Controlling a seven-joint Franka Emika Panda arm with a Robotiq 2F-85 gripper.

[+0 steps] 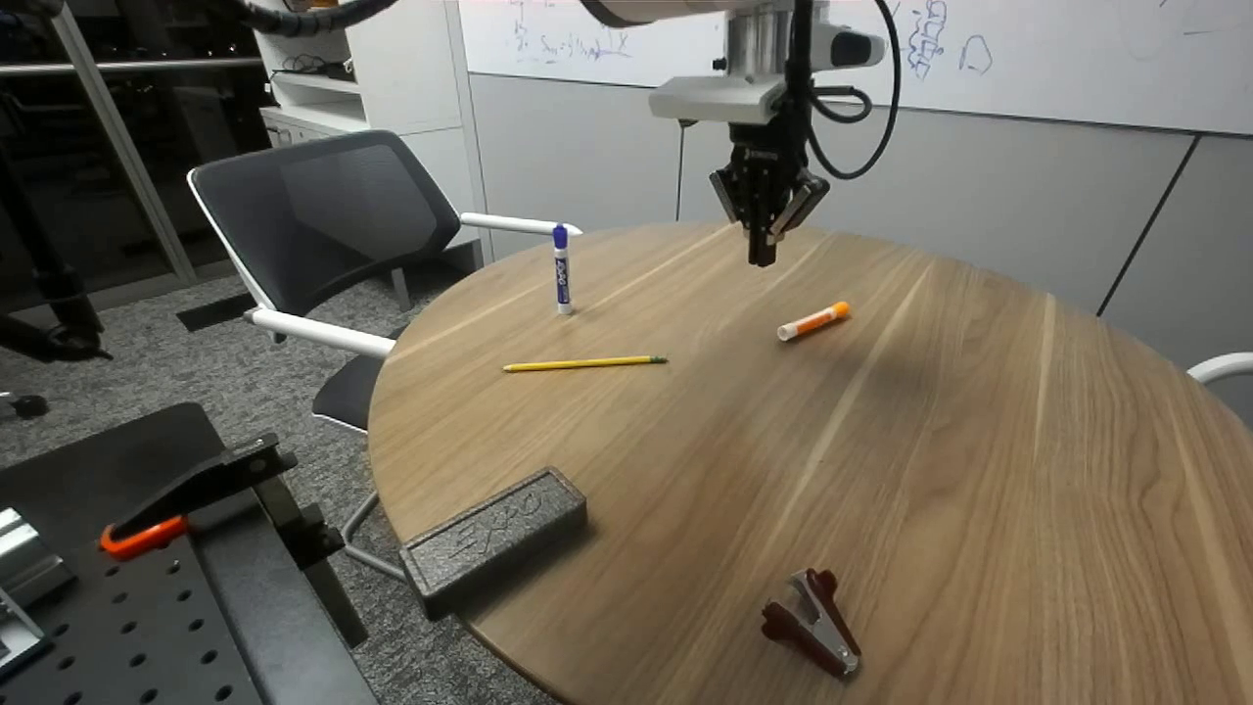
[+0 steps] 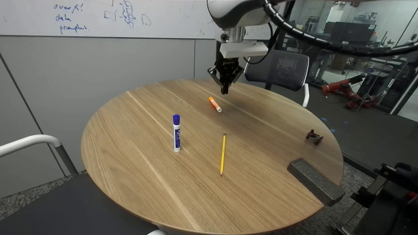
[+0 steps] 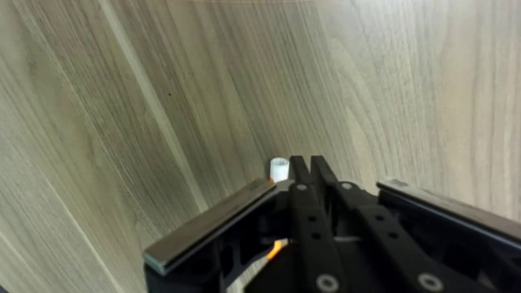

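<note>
The orange marker lies on its side on the wooden table, its white end towards the pencil in exterior view 2. Above and behind it hangs my gripper, shut, with nothing visible between its fingers. In the wrist view the fingertips of the gripper are together, and the marker's white end shows just left of them; the arm's own parts hide most of its orange body. A blue-capped marker stands upright on its end, well apart from the gripper.
A yellow pencil lies flat near the blue marker. The dark grey eraser block overhangs the table edge. A brown staple remover lies towards the front in exterior view 1. Much of the table is bare.
</note>
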